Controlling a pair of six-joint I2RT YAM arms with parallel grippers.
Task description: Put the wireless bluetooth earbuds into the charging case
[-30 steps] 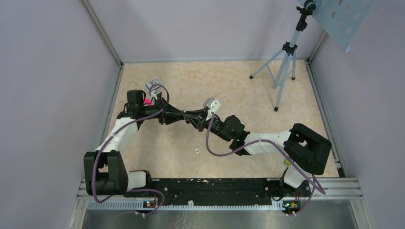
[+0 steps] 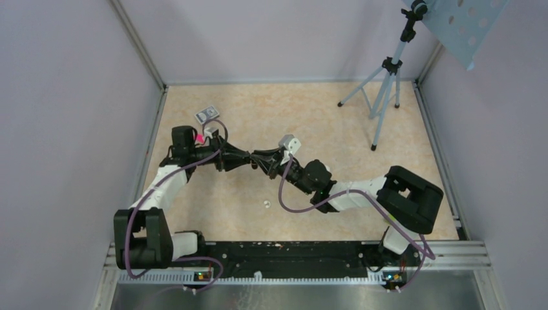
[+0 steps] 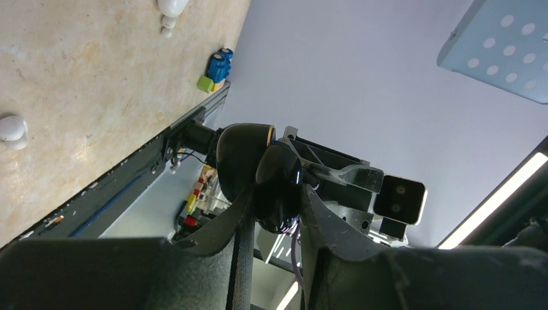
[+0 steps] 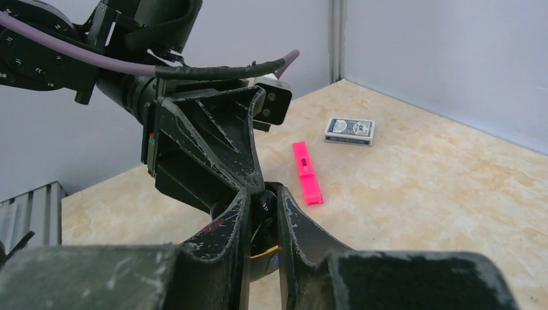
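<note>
A glossy black charging case (image 3: 240, 158) with a thin gold rim stands in the air between my two grippers, its rounded halves side by side in the left wrist view. My left gripper is shut on the near half (image 3: 279, 203). From the other side my right gripper meets the case, fingertips close together on a small dark shiny piece (image 4: 264, 205); whether this is an earbud or part of the case, I cannot tell. The case's gold rim (image 4: 263, 252) shows behind those fingers. How anything sits inside the case is hidden.
A small white piece (image 2: 267, 203) lies on the table in front of the grippers. A card box (image 4: 349, 130) and a pink strip (image 4: 307, 173) lie at the back left. The tripod (image 2: 386, 77) stands at the back right. Mid-table at the back is clear.
My right gripper's wrist has shifted very slightly down and to the right in the top view. Left arm and case look nearly still; both grippers keep meeting at the same spot.
</note>
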